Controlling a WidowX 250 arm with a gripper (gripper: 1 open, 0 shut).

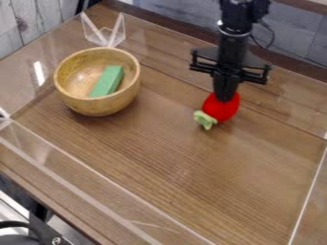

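Observation:
My black gripper (228, 82) is over the red object (220, 109) on the wooden table, right of centre, its lower tip touching or just above it; the fingers are too small to tell apart. A pale green piece (205, 121) sticks out from the red object's lower left.
A yellow-tan bowl (79, 80) holding a green block (110, 78) sits at the left. The front and right of the table (179, 182) are bare. A grey wall runs along the back behind the arm.

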